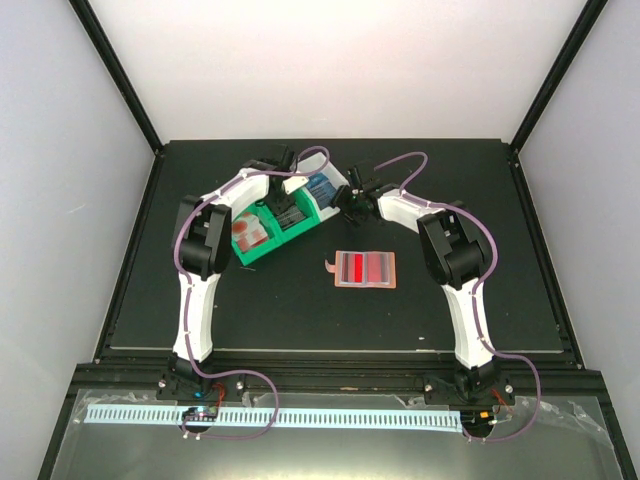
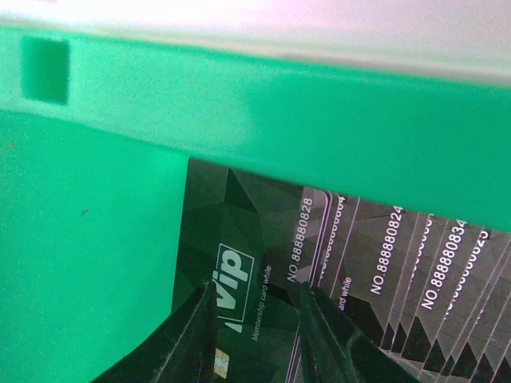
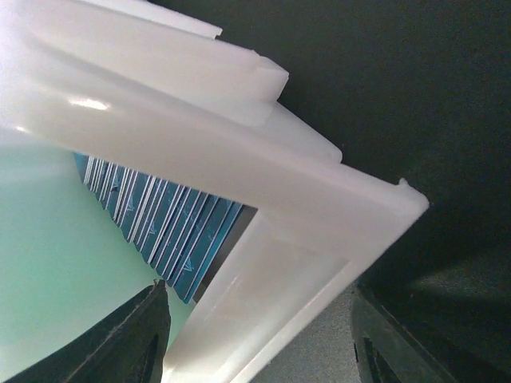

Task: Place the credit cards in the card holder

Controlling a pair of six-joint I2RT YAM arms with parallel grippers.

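Black VIP cards [image 2: 239, 271] lie overlapping in a green compartment. My left gripper is over them with its fingers apart; nothing is gripped between them. In the right wrist view, the corner of a white box section [image 3: 271, 279] reaches between the parted fingers of my right gripper. One finger is close to its wall, and a gap shows on the other side. Blue cards [image 3: 168, 215] stand inside that section. A pink-edged card holder [image 1: 391, 270], with red and grey strips showing, lies flat, clear of both grippers.
The green box [image 1: 280, 236] and its white end sit slanted at the back centre-left of the black table [image 1: 310, 325]. Red-and-white cards [image 1: 249, 231] fill its near-left compartment. Bare table surrounds the card holder.
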